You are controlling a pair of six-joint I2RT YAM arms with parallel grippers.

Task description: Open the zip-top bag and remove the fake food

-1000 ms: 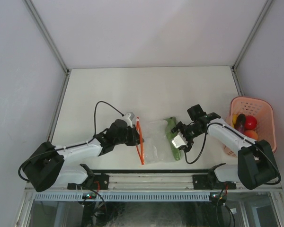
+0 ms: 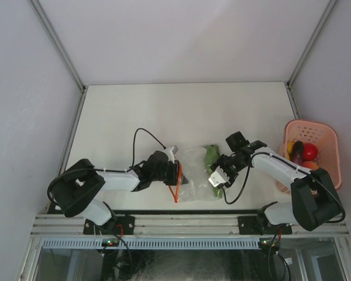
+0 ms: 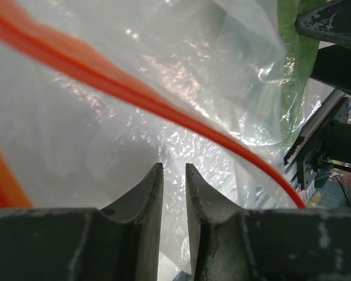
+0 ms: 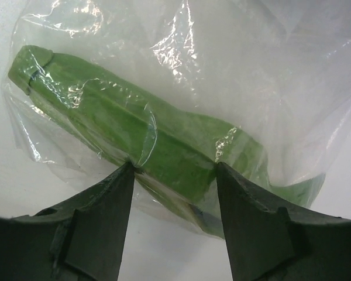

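Note:
The clear bag (image 2: 194, 175) lies on the table, its orange zip edges (image 2: 178, 178) standing apart on the left. Through its plastic shows a long green fake food (image 4: 111, 111) at the right end. My left gripper (image 2: 176, 171) is at the bag's mouth; in the left wrist view its fingertips (image 3: 158, 175) are slightly parted, with clear plastic beyond. One orange edge (image 3: 140, 99) crosses above them, another lies at the left. My right gripper stands part open, its fingertips at either side of the green food's middle, outside the plastic.
A pink basket (image 2: 330, 136) at the right holds a red round food (image 2: 310, 151), a dark purple one (image 2: 297, 153), and yellow and orange pieces. The table (image 2: 134, 105) behind the bag is clear.
My left gripper has moved right and a little nearer the front edge, into the bag's mouth. My right gripper has shifted slightly left over the green food.

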